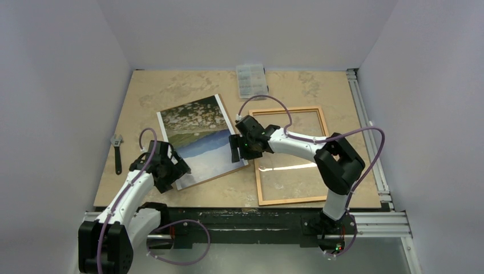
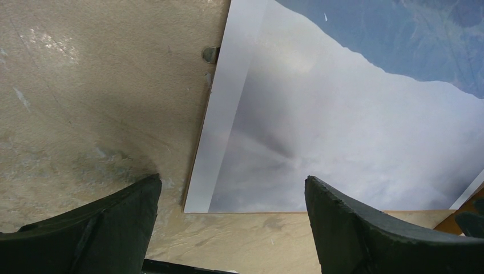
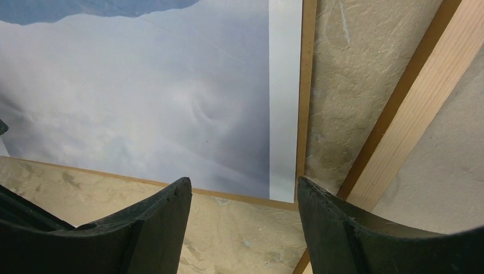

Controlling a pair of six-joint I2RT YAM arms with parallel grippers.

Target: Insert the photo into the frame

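Note:
The photo point(image 1: 197, 128), a landscape with white side borders, lies tilted on a thin brown backing board point(image 3: 306, 85) on the table. To its right is the empty wooden frame point(image 1: 291, 201), its inside clear. My left gripper is open over the photo's near left corner, nothing between its fingers. Over the near right corner, my right gripper is open as well, the white border and board edge showing between its fingertips with no visible grip on them. Whether the fingers touch the board cannot be told.
A wrench point(image 1: 117, 154) lies at the left edge of the table. Behind the frame stands a clear compartment box point(image 1: 251, 81). Bare table point(image 1: 308, 85) shows at the back right, and only a narrow gap separates board and frame.

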